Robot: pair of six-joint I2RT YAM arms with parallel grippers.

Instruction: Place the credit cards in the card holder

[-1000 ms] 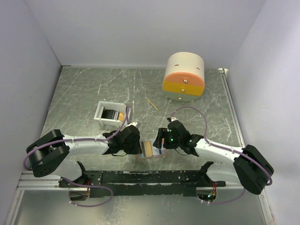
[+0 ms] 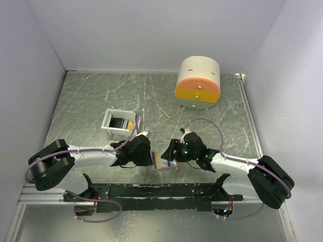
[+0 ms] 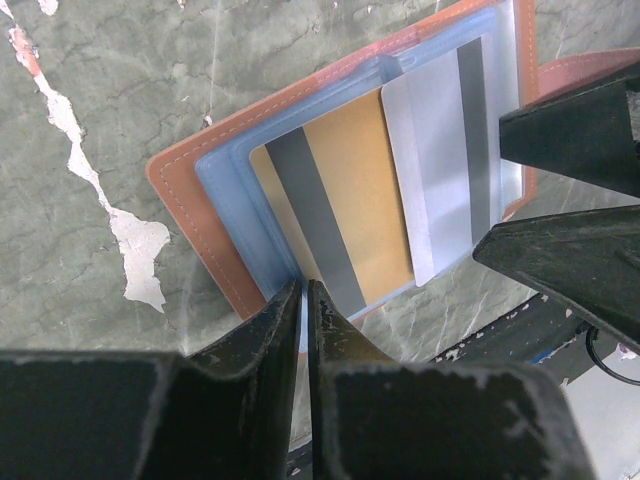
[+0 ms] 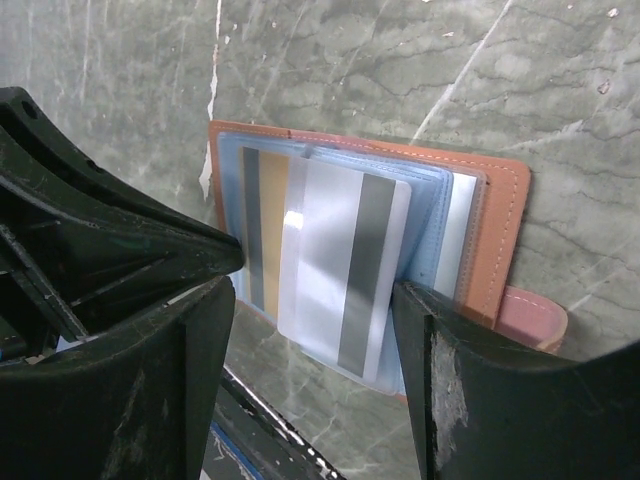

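The card holder (image 3: 215,220) lies open, tan leather with blue sleeves. A gold card (image 3: 360,200) with a grey stripe and a white card (image 4: 330,260) sit in its sleeves. My left gripper has its fingertips close together at the gold card's lower edge; whether anything is between them is hidden. My right gripper stands open over the white card, one finger either side of it, its tips also seen at upper right in the left wrist view.
A white box (image 2: 106,121) with cards stands at back left, a rounded drawer unit (image 2: 197,75) at back right. A thin yellow stick (image 2: 164,112) lies between them. The counter's middle is mostly clear.
My right gripper has shifted slightly over the card holder. The left arm shows little visible change in the top view.
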